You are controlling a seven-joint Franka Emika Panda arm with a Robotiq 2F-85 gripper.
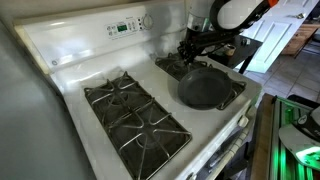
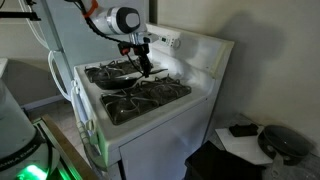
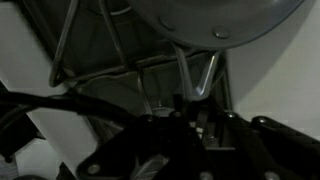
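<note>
A dark frying pan (image 1: pixel 205 88) is over the right-hand burner area of the white stove, its flat inside facing up. My gripper (image 1: pixel 187 54) is at its back edge, shut on the handle. In the wrist view the pan's inside fills the top, and its forked metal handle (image 3: pixel 185 72) runs down into the dark gripper. From the other side, the pan (image 2: pixel 118 83) appears low over the grates, with the arm reaching down behind it. Whether the pan touches the grates cannot be told.
Empty black grates (image 1: pixel 150 140) cover the left burners, and a bare white strip of stovetop lies between the two sets. The control panel (image 1: pixel 122 28) stands along the back. Oven handle (image 1: pixel 225 158) runs along the front.
</note>
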